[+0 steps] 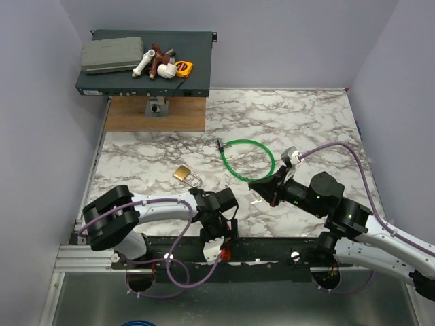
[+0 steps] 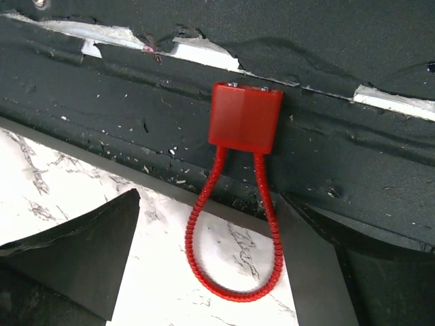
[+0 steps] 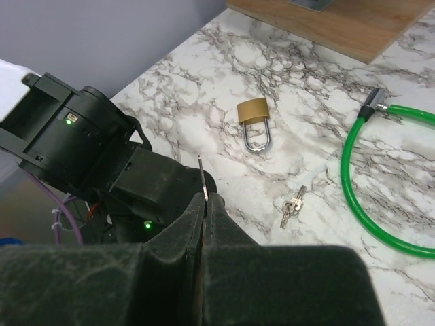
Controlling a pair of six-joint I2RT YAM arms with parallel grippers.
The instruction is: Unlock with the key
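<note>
My left gripper stands open over the red cable lock [image 2: 245, 117], whose body rests on the black front edge and whose loop reaches onto the marble, between the fingers. My right gripper is shut, raised at the right [image 1: 265, 187], with a thin metal piece [image 3: 200, 170] upright at its tips; I cannot tell whether it is a key. A brass padlock [image 3: 252, 109] and small keys [image 3: 293, 205] lie on the marble.
A green cable lock [image 1: 251, 142] lies at mid table. The wooden board [image 1: 136, 122] and shelf [image 1: 197, 85] stand at the back left. The back right of the marble is clear.
</note>
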